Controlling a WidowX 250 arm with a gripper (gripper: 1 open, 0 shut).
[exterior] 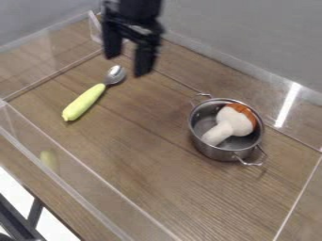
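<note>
My gripper (127, 55) is a dark, blurred shape at the top left, open, its two fingers hanging apart above the area behind a silver spoon (115, 75). The spoon's yellow-green elongated handle (83, 102) lies left of centre, pointing to the front left. At the right, a steel pot (201, 135) with two handles holds a white object with an orange-brown part (234, 120).
The wooden surface (157, 179) is clear in the middle and front. Clear walls border it at the left and back. The clear walls' corner at the upper left is mostly hidden behind the gripper.
</note>
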